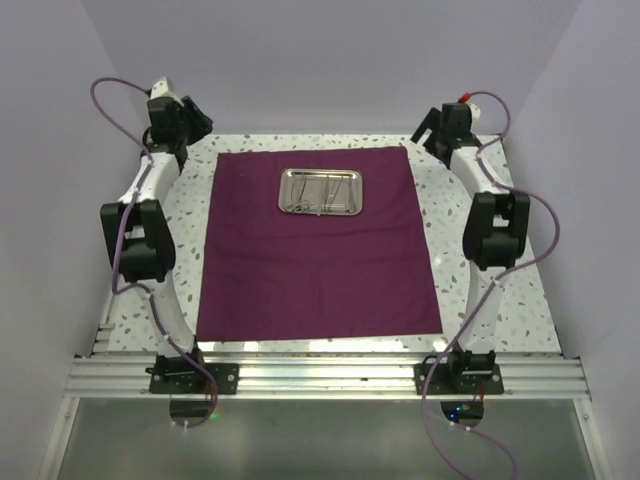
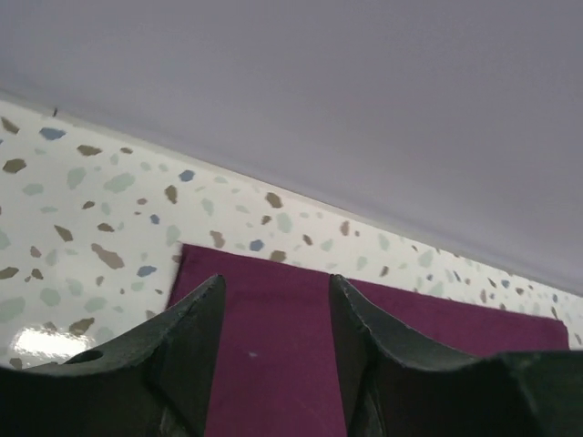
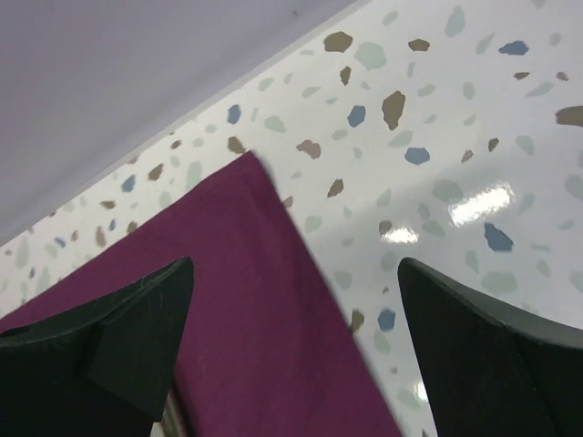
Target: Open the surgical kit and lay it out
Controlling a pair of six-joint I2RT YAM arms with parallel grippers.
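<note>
A purple drape (image 1: 318, 280) lies spread on the table, with a metal tray (image 1: 320, 191) of slender instruments, some with ring handles, on its upper middle. My left gripper (image 1: 196, 118) is raised beyond the drape's back left corner, its fingers apart and empty; in the left wrist view that corner (image 2: 196, 264) shows below it. My right gripper (image 1: 430, 128) stands open beyond the back right corner, nothing between its fingers; the corner (image 3: 250, 177) lies flat in the right wrist view.
The speckled table top (image 1: 480, 310) is bare around the drape. Pale walls enclose it at back and sides; a metal rail (image 1: 320, 368) runs along the front.
</note>
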